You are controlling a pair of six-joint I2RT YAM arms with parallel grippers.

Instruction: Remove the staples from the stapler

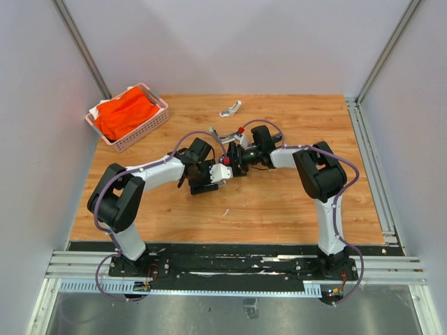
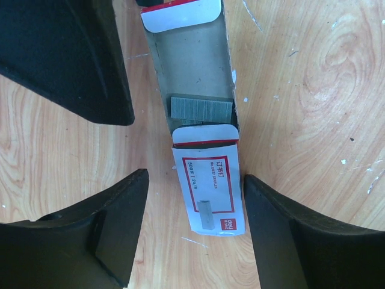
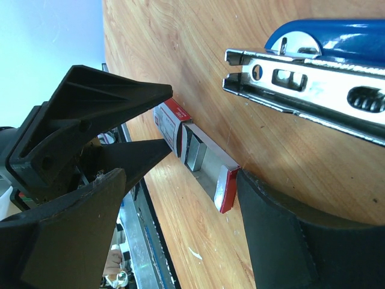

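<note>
In the left wrist view an open staple box (image 2: 190, 63) holds a staple strip (image 2: 201, 109); its closed end or a second box with a label (image 2: 207, 186) is below. My left gripper has its fingers part open around that labelled end; contact is unclear. My right gripper is open beside the tray end of the box, whose red end (image 3: 226, 192) is near one finger. The blue stapler (image 3: 337, 42), its metal channel (image 3: 301, 90) exposed, lies beyond in the right wrist view.
A pink basket with orange cloth (image 1: 126, 115) stands at the back left. A small light object (image 1: 230, 109) lies at the back. The front and right of the wooden table are mostly clear.
</note>
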